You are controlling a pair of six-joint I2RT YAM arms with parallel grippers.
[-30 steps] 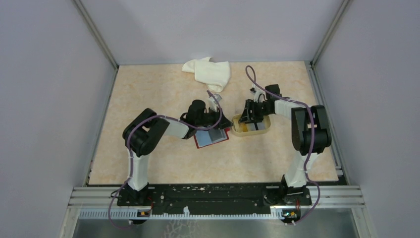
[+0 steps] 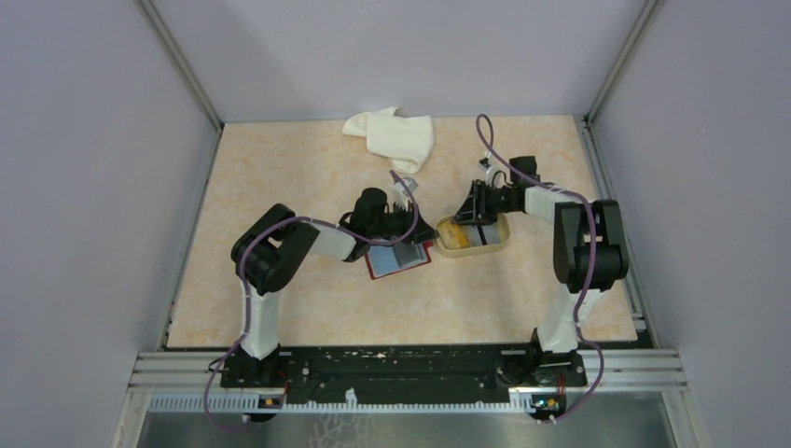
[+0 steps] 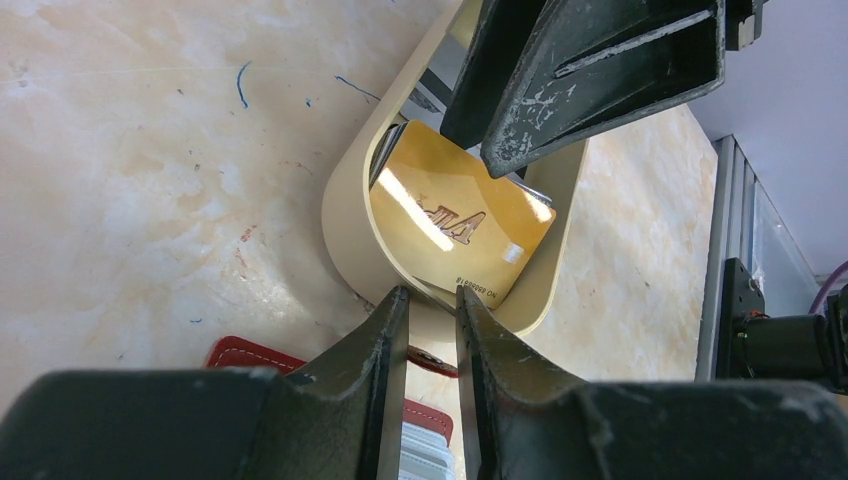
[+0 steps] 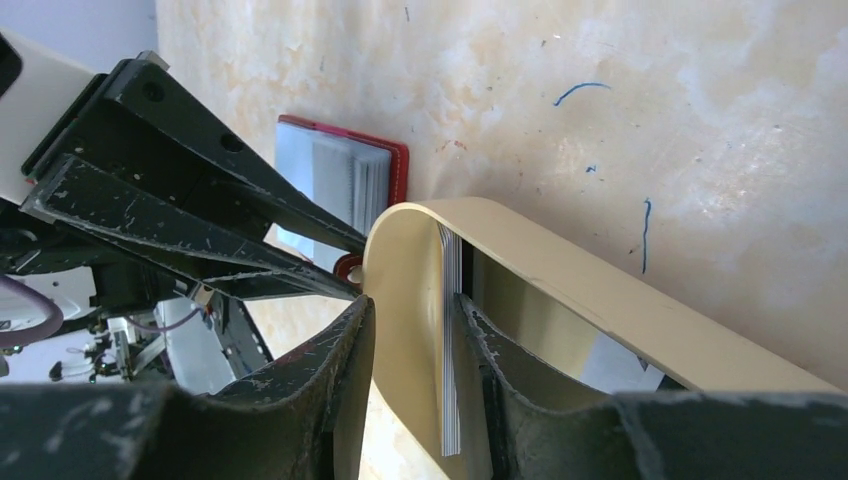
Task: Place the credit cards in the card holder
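Observation:
The beige oval container (image 2: 471,249) holds cards, a yellow card (image 3: 450,200) facing my left wrist camera. My left gripper is shut at the container's left end, apparently on its rim; whether anything else is between the fingers is unclear. My right gripper is part open above the container, its fingers either side of an upright stack of cards. The red card holder (image 4: 395,175) with clear sleeves lies flat left of the container, partly under my left gripper.
A white cloth (image 2: 396,140) lies at the back of the table. Bare tabletop (image 2: 485,299) surrounds the container at the front and right.
My right gripper and arm have moved slightly rightward, uncovering more of the yellow card in the top view. The left arm has not visibly moved.

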